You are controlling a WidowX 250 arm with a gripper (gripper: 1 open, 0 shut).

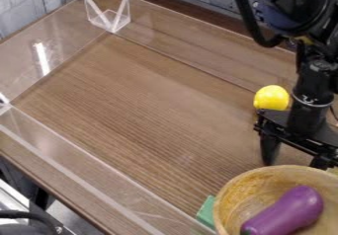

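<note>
My gripper (pixel 295 137) is low at the right edge, pointing down just behind a tan bowl (pixel 238 192), its dark fingers open as far as shows; what lies between them is hard to tell. A purple eggplant-like object (pixel 282 212) lies in the bowl. A yellow object (pixel 272 98) sits on the table left of the gripper's upper body.
The wooden table (pixel 132 111) is mostly clear to the left. Clear plastic side walls (pixel 40 56) edge it, with a clear bracket (pixel 110 12) at the back left. A small green piece (pixel 207 209) lies left of the bowl.
</note>
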